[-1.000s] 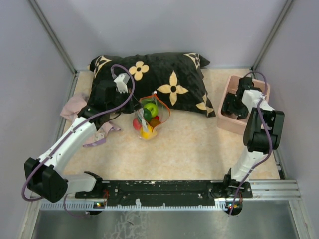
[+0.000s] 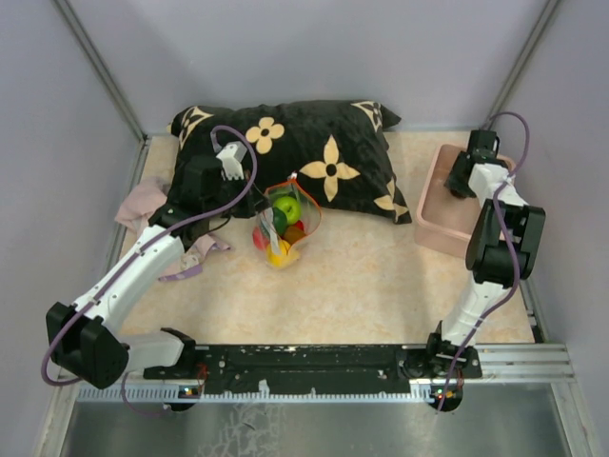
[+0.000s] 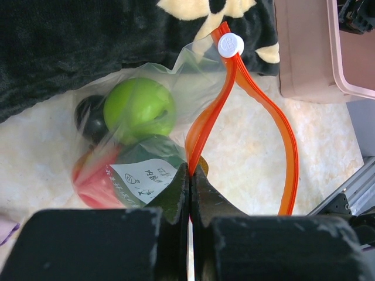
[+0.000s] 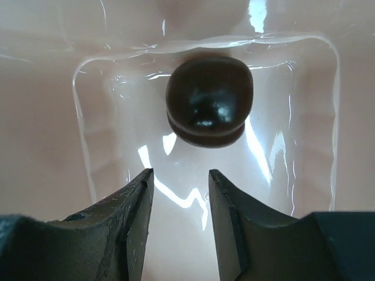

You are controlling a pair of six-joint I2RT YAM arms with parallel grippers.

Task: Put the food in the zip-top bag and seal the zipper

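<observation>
My left gripper is shut on the orange-zippered rim of the clear bag [image 3: 217,111], which holds a green apple [image 3: 137,108] and other coloured food, partly blurred by the plastic. My right gripper is down in the pink bin [image 2: 427,219], its fingers apart with nothing visible between them. A dark brown rounded food piece [image 4: 208,96] lies on the bin floor just beyond the fingertips.
A black flowered cushion [image 2: 338,133] lies along the back behind the bag. Pink cloths [image 2: 143,205] lie at the left. The table is clear between bag and bin and toward the front.
My right arm has shifted toward the back right within the bin. The left gripper and the bag have stayed put.
</observation>
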